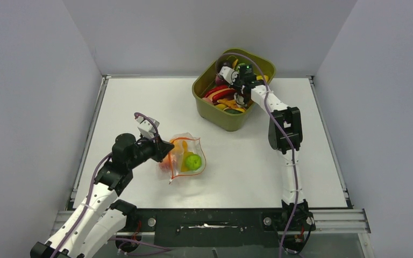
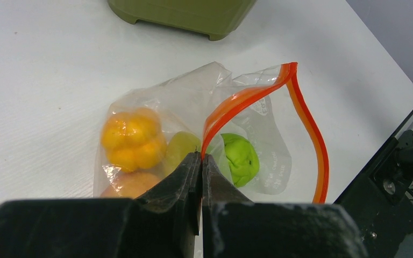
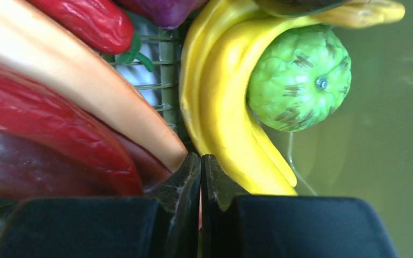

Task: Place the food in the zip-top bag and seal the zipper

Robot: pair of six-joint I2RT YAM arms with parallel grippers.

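The clear zip bag [image 1: 178, 157] with an orange zipper lies on the white table, its mouth spread apart. Orange food [image 2: 132, 137] and a green pepper-like piece [image 2: 241, 159] are inside it. My left gripper is shut on the bag's rim at the orange zipper [image 2: 231, 109]. Down in the green bin, my right gripper is shut with nothing between its fingers. The yellow banana bunch [image 3: 236, 97] lies just beyond those fingertips, outside them, beside a green round fruit [image 3: 301, 80].
The olive-green bin [image 1: 215, 115] stands at the table's back, full of other food. A red pepper [image 3: 91, 27] and a long tan piece [image 3: 75, 70] lie left of the bananas. The bin's bare wall [image 3: 376, 134] is to their right.
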